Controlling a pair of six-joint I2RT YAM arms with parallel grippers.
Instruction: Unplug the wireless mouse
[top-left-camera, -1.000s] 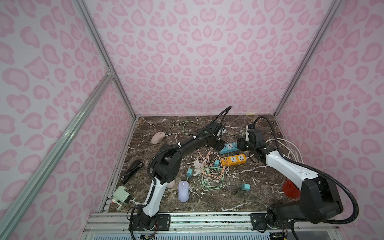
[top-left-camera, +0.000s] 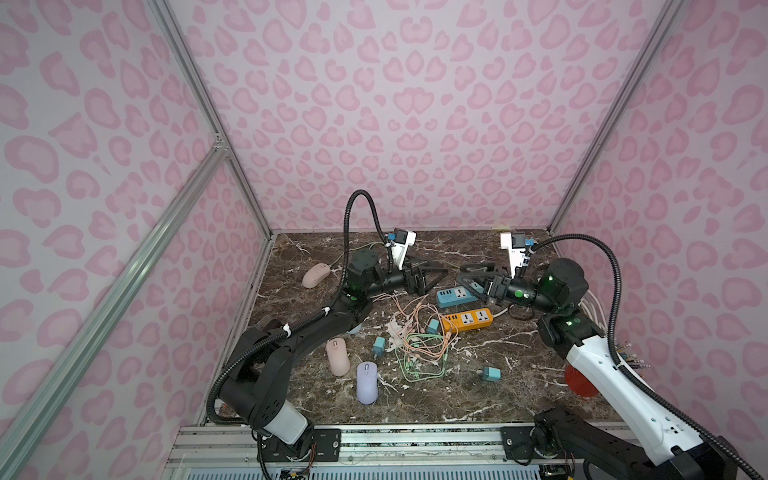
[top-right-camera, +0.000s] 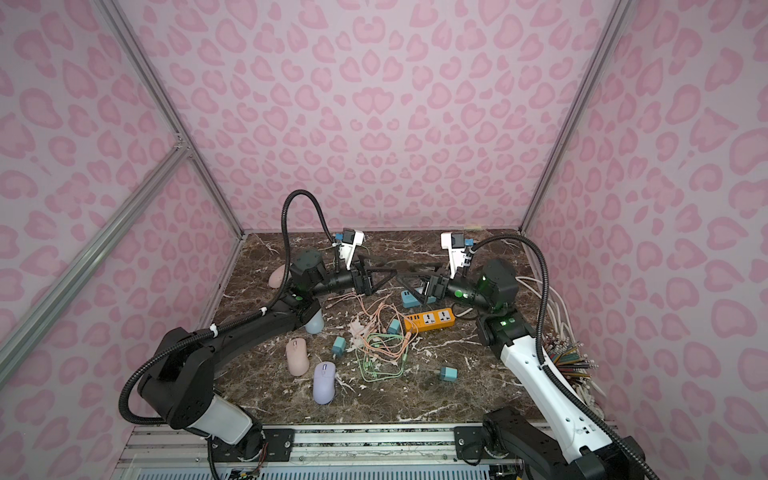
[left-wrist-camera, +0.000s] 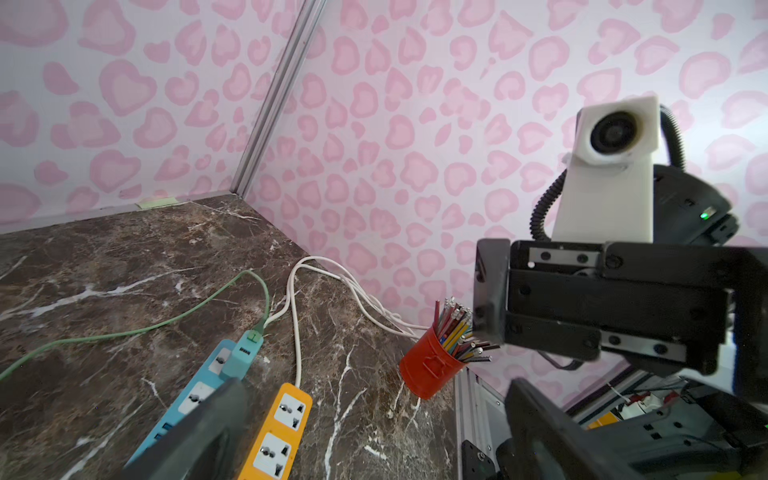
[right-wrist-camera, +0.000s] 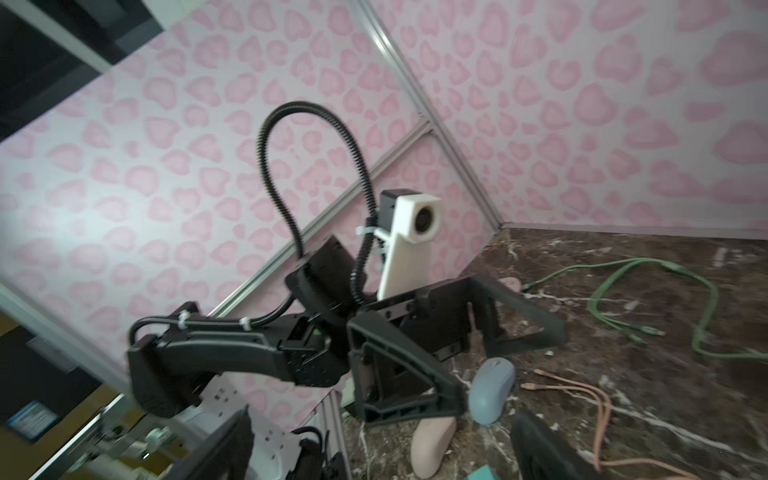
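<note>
A pink mouse (top-left-camera: 316, 275) lies at the far left of the table, with a green cable (right-wrist-camera: 560, 273) running up to it in the right wrist view. A teal adapter (left-wrist-camera: 241, 354) with a green cable sits in the blue power strip (left-wrist-camera: 172, 417). Both grippers hang above the table, tips facing each other over the strips. My left gripper (top-left-camera: 438, 278) is open, its fingers spread with nothing between them. The right gripper (top-left-camera: 465, 273) also stands open and empty; its blurred fingers (right-wrist-camera: 217, 449) lie wide apart in its wrist view.
An orange strip (top-left-camera: 468, 320) and tangled orange cables (top-left-camera: 420, 332) lie below the grippers. Nearer are a pale pink mouse (top-left-camera: 337, 357), a lilac mouse (top-left-camera: 367, 382) and loose teal adapters (top-left-camera: 490, 373). A red pencil cup (left-wrist-camera: 428, 368) stands at the right.
Both arms have risen away from the power strips. The left gripper has drawn back leftward; the right has moved back too.
</note>
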